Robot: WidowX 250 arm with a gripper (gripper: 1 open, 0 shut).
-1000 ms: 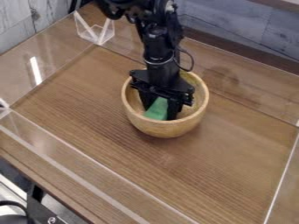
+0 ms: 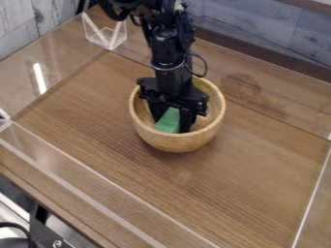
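Note:
A wooden bowl (image 2: 175, 139) stands on the table in the middle of the camera view. My black gripper (image 2: 176, 114) reaches down from the top into it, shut on a green object (image 2: 167, 122) inside the bowl. The gripper's fingers partly hide the green object.
The wooden table (image 2: 246, 194) is clear to the right, left and front of the bowl. A pale wall stands at the back left, with clear plastic pieces near it and at the left edge. A black cable lies at the lower left corner.
My gripper has shifted slightly to the left with the green object and the bowl.

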